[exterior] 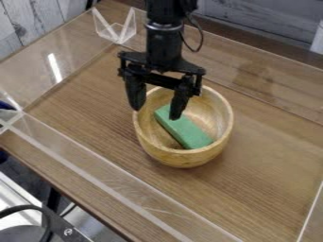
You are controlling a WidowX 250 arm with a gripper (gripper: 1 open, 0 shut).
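A wooden bowl [180,151] with a green rectangular block [186,131] lying inside sits on the wooden table. My black gripper [161,95] hangs from the top centre over the bowl, its two fingers spread apart on either side near the bowl's back rim, with nothing visible held between them. The block is below the right finger and extends beyond it to the right, slightly toward the front.
The wooden tabletop [70,113] is clear around the bowl. A clear plastic object [115,26] stands at the back left. Dark cables lie at the lower left edge.
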